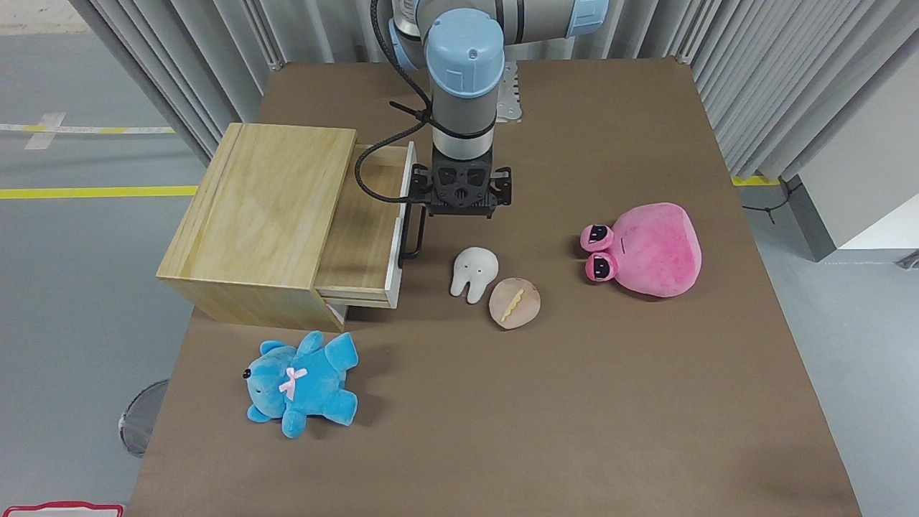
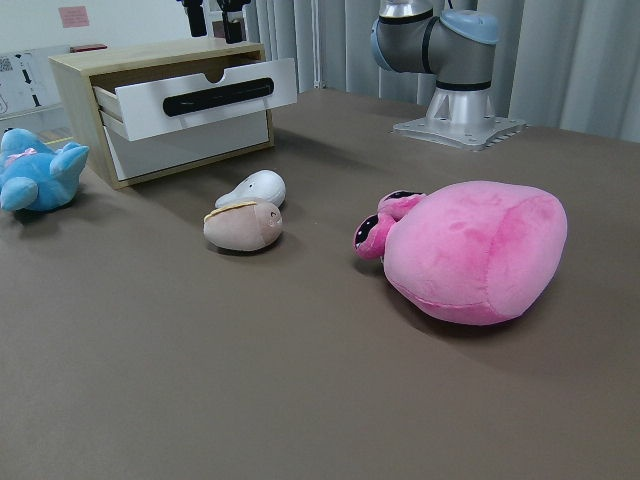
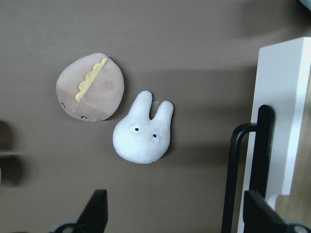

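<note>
My gripper is open above the table, beside the partly pulled-out drawer (image 1: 370,224) of the wooden cabinet (image 1: 258,198), with nothing visible between its fingers. In the wrist view the drawer's black handle (image 3: 265,145) is at the right. A white bunny-like plush (image 3: 141,136) lies on the table ahead of the fingers, and a round beige plush (image 3: 82,92) with a yellow strip lies near it. A blue bear (image 1: 310,388) lies in front of the cabinet. A pink plush (image 2: 470,250) lies at the table's right.
The table (image 1: 603,405) is clear across the front and right foreground and behind the pink plush. The cabinet takes up the back left, and grey curtains (image 2: 570,70) stand behind the robot.
</note>
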